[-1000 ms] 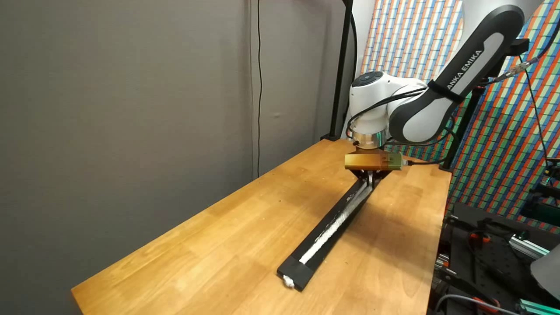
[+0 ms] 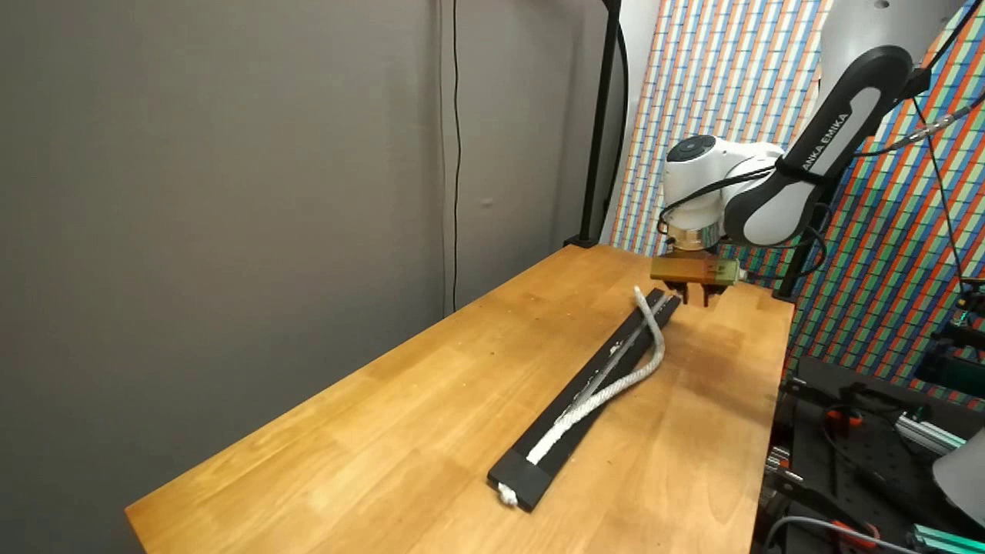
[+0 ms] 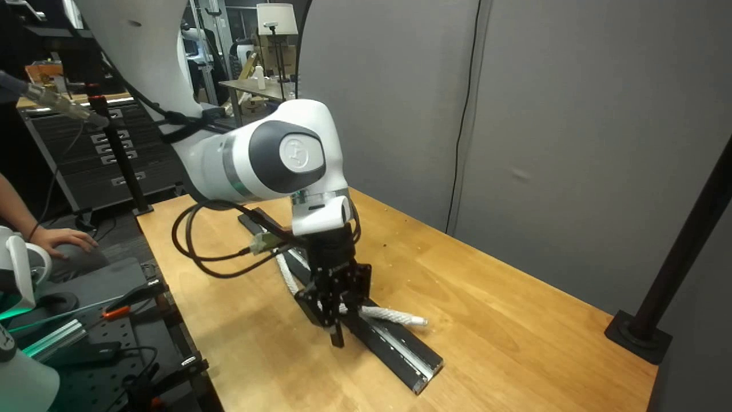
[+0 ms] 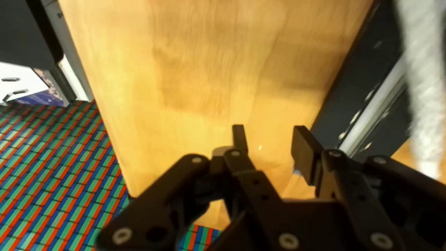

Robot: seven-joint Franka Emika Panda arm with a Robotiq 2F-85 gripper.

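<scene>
A white rope is tucked into the near end of a long black board with a light groove. Farther along, it bows out over the board's right side, and its free end lies loose across the far part. In the second exterior view, the rope's free end sticks out past the board. My gripper is above the table by the board's far part, a little to the right. In the wrist view, the gripper is open with its fingers apart and only bare table between them; the rope passes at the right, outside the fingers.
The wooden table is clear left of the board. A black post stands at the table's far corner. Dark equipment sits beside the table's right edge, and a grey wall borders the left side.
My gripper has moved right and away from the rope, and its fingers have spread. The rope lay straight along the groove up to the fingers; its far part now curves out of the groove.
</scene>
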